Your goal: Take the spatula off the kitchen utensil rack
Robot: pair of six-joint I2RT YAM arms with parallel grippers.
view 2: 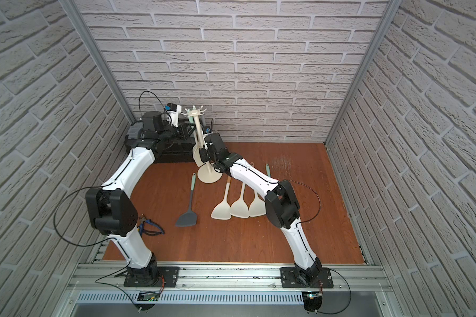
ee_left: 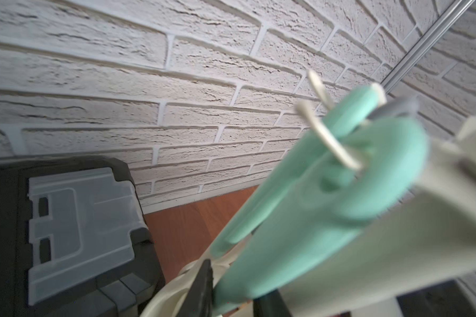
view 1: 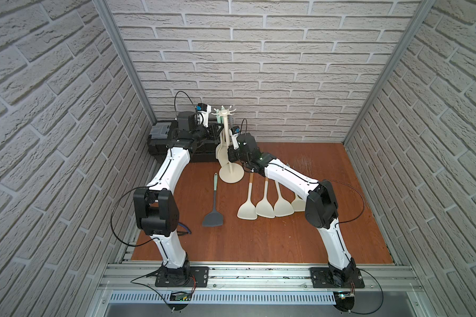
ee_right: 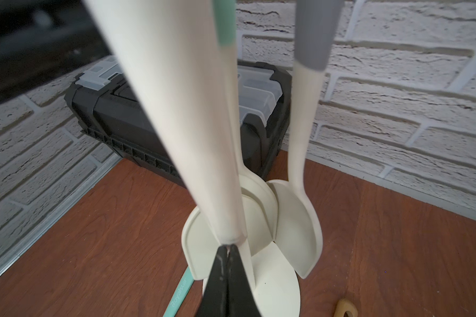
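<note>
The cream utensil rack (view 1: 231, 175) stands at the back left between my arms. Utensils with pale heads hang from its pegs. In the left wrist view, a mint-green handle (ee_left: 296, 227) with a peg through its loop runs down between the fingers of my left gripper. I cannot tell whether they press on it. A second green handle (ee_left: 285, 182) hangs behind it. My right gripper is shut, nothing between its fingers. The rack's pole (ee_right: 185, 116) lies outside those fingers, by their tips. A grey-handled utensil (ee_right: 309, 37) hangs to the right.
A black toolbox (ee_right: 127, 113) with a clear lid sits behind the rack. A grey spatula (view 1: 213, 217) lies in front, and several white spatulas (view 1: 247, 210) lie to its right. The front right of the table is clear.
</note>
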